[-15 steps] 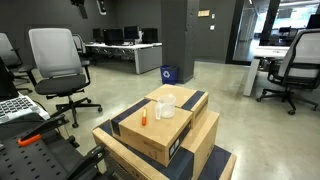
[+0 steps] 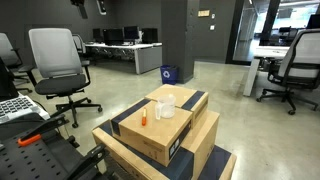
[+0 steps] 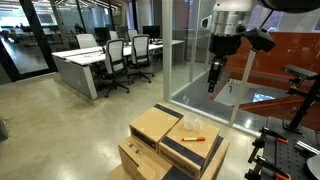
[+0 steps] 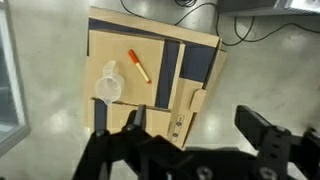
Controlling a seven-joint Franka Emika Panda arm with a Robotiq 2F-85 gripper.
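A clear plastic cup (image 2: 166, 106) and an orange-red marker (image 2: 144, 117) rest on top of a cardboard box. From above, in the wrist view, the cup (image 4: 109, 88) looks to be upright, with the marker (image 4: 139, 66) close beside it, apart from it. My gripper (image 3: 224, 88) hangs well above the boxes in exterior view 2, pointing down. Its fingers are wide apart and nothing is between them. In the wrist view the two dark fingers of the gripper show along the bottom edge.
Several cardboard boxes (image 3: 150, 161) with dark tape stand together on the floor. Beside them is the dark robot table (image 2: 45, 155). Cables (image 4: 240, 35) run over the floor. Office chairs (image 2: 58, 65) and desks stand farther off, with bare floor between.
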